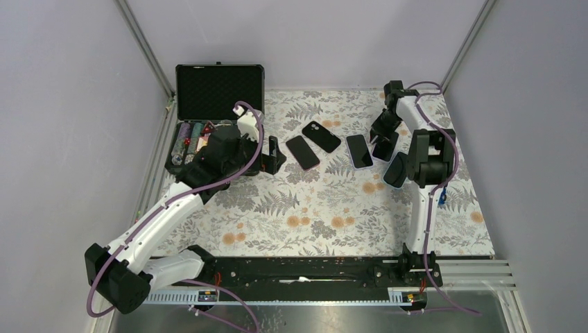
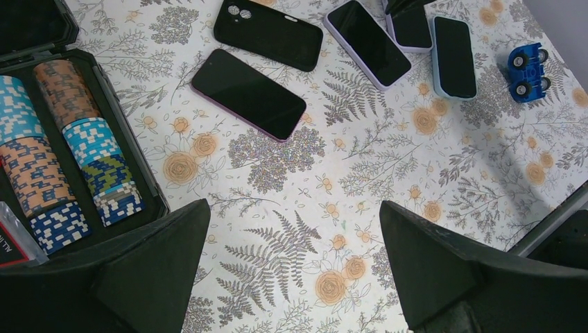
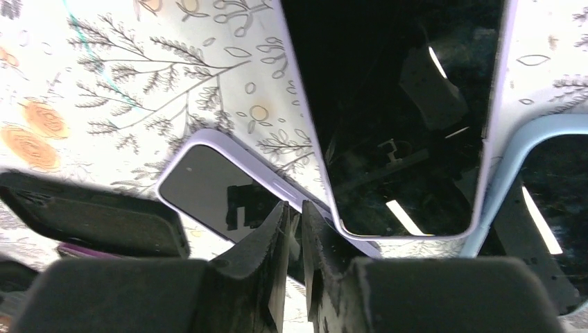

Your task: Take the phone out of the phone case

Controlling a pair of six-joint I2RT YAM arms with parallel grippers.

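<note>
My right gripper has its fingers nearly together, with a narrow strip between them; whether they hold anything cannot be made out. Behind its tips lies the rim of a lavender-cased phone [image 3: 208, 182]. A second lavender-cased phone [image 3: 395, 125] fills the upper part of the right wrist view, one corner beside the fingers. In the top view my right gripper [image 1: 375, 140] is down at the far left corner of that second phone [image 1: 386, 148], beside the first one [image 1: 360, 151]. My left gripper is open and empty, away to the left.
A light-blue-cased phone [image 1: 396, 171] lies close by on the right. Left of the middle are a pink-edged phone [image 1: 302, 153] and an empty black case [image 1: 321, 137]. A blue toy car [image 2: 527, 72] and a chip box [image 2: 149, 182] flank the table, whose front is clear.
</note>
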